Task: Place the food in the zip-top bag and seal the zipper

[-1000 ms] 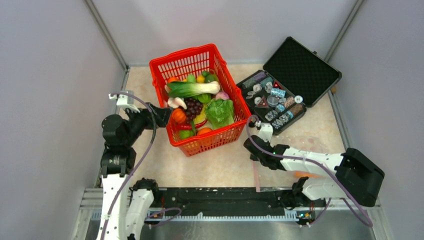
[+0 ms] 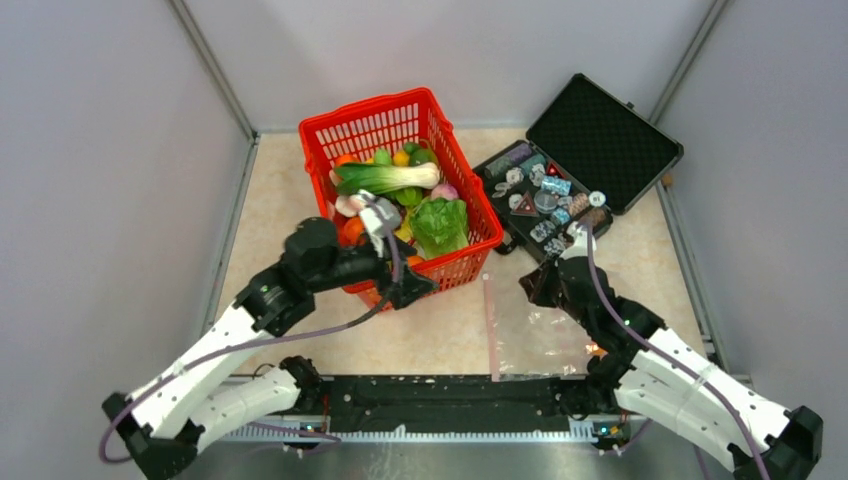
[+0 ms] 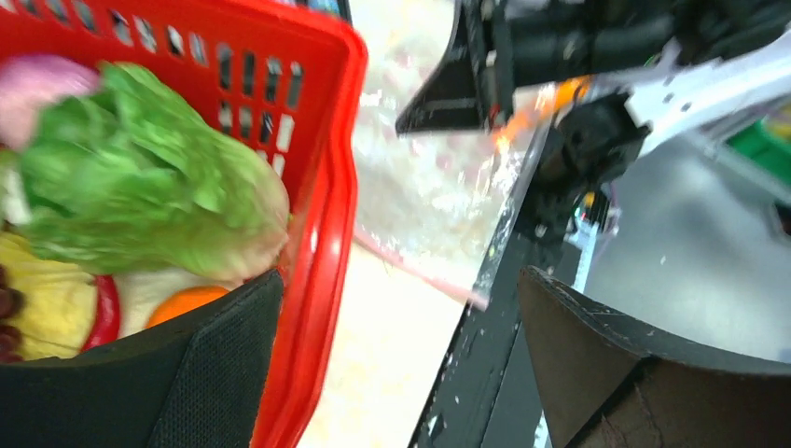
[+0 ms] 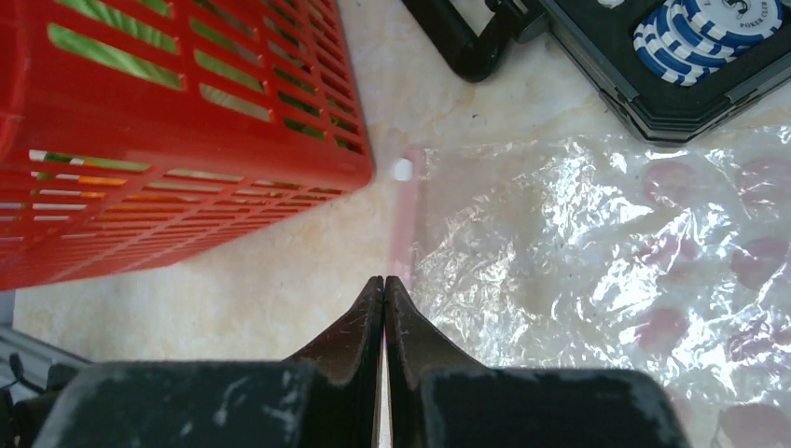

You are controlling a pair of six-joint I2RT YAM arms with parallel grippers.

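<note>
The clear zip-top bag [image 2: 530, 345] lies flat on the table, its pink zipper edge [image 4: 405, 215] running along its left side with a white dot near the far corner. Above that edge my right gripper is shut, its tips together with nothing between them, and the pink strip lies beyond and below the tips. The red basket [image 2: 465, 160] holds the food: green lettuce [image 2: 438, 226], a leek-like vegetable [image 2: 390, 178] and several others. My left gripper stands open over the basket's front right rim, its two fingers wide apart and empty.
An open black case [image 2: 605, 145] with poker chips lies behind the bag. Something orange [image 2: 596, 350] shows beside the right arm; what it is cannot be told. Bare table [image 2: 420, 345] lies between basket and bag.
My left gripper has swung right from the basket's left side to its front right rim. The right gripper has risen and moved right, staying shut. The bag's pink edge lies slightly further left.
</note>
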